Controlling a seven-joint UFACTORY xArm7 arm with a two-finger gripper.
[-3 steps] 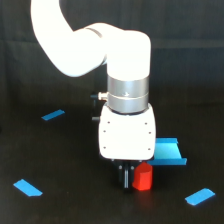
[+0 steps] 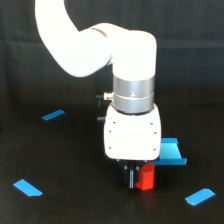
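A small red block [image 2: 147, 178] is near the front of the dark table, directly below the white hand of the arm. My gripper [image 2: 137, 176] reaches down at the block's left side, and its dark fingers overlap the block's left edge in the view. The fingers are small and dark against the table, so whether they are closed around the block or only beside it cannot be made out. The block's upper part is partly covered by the hand.
A light blue square piece [image 2: 170, 153] lies behind and to the right of the block, partly hidden by the hand. Blue tape strips mark the table at front left [image 2: 27, 188], front right [image 2: 200, 197] and back left [image 2: 53, 115]. The left side is otherwise clear.
The arm and hand have shifted slightly to the right. The red block also sits a little further right than before. The blue pieces have not moved.
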